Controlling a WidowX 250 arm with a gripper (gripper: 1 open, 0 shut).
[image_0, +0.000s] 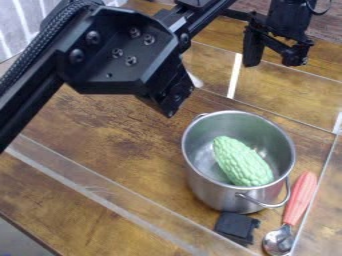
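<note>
A steel pot (207, 183) stands on the wooden table at the lower right, with a pale green bitter melon (239, 161) lying inside it. The black gripper (262, 52) is at the top right, well above the pot in the picture and apart from it, with nothing visible in its grasp; its fingertips are small and dark, and the detail of their spacing is hard to make out.
A red-handled scoop (301, 197) lies right of the pot, and a black block (235, 228) sits at its foot. A large black arm structure crosses the upper left. The left of the table (94, 170) is clear apart from clear strips.
</note>
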